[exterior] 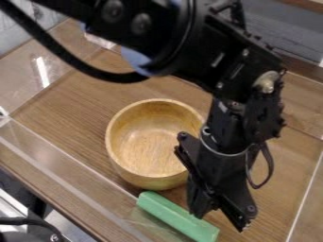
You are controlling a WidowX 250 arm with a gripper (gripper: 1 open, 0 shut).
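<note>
A wooden bowl (142, 142) stands empty in the middle of the table, partly behind the black arm. My gripper (214, 194) hangs just right of the bowl, angled down, its fingers shut with nothing visible between them. Below it, toward the front, a pale green block (175, 215) lies slanted on the table, just beneath and left of the fingertips; whether they touch it I cannot tell.
The wooden table (70, 104) is mostly clear on the left and right. Clear plastic edges run along the front left and the right. A blue part of the arm is mostly hidden behind its black parts. Dark cables lie at the lower left.
</note>
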